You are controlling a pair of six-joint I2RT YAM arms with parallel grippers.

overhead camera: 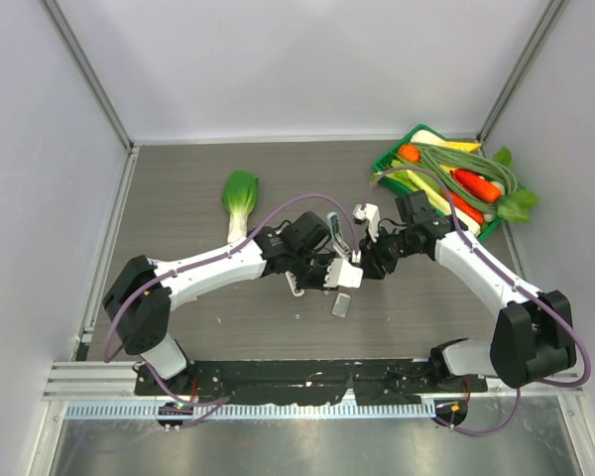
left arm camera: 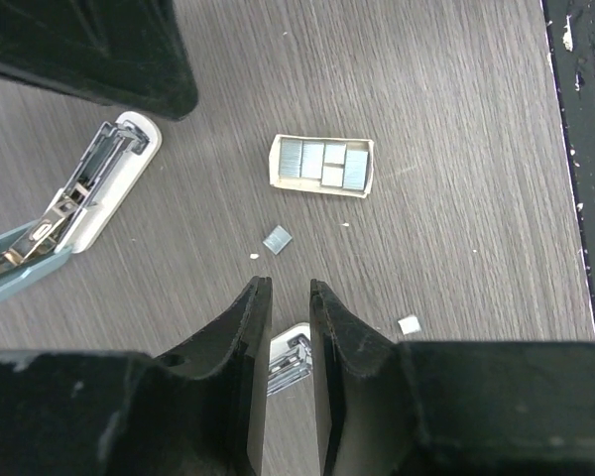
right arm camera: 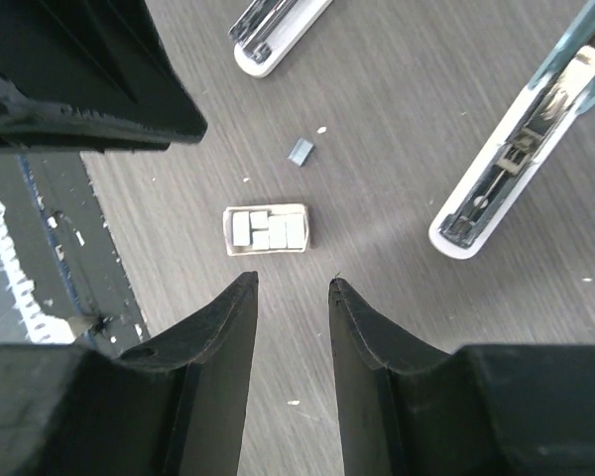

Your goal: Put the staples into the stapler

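Observation:
An open stapler, its teal cover (right arm camera: 571,48) raised from the white base (right arm camera: 460,248), stands at the right of the right wrist view; the left wrist view has it at left. A white box (left arm camera: 322,189) holds several staple strips. Near it, one short staple strip (left arm camera: 278,239) lies loose on the table. Over the table my left gripper is a little open, and the gap between its fingers looks empty. Wider apart are the fingertips of my right gripper, with nothing between them.
A second white base with a metal channel lies near the loose strip, partly behind my left fingers in the left wrist view. A white bit (left arm camera: 409,324) lies apart. Bok choy (overhead camera: 240,198) and a green vegetable basket (overhead camera: 424,129) are farther back. The front table is mostly clear.

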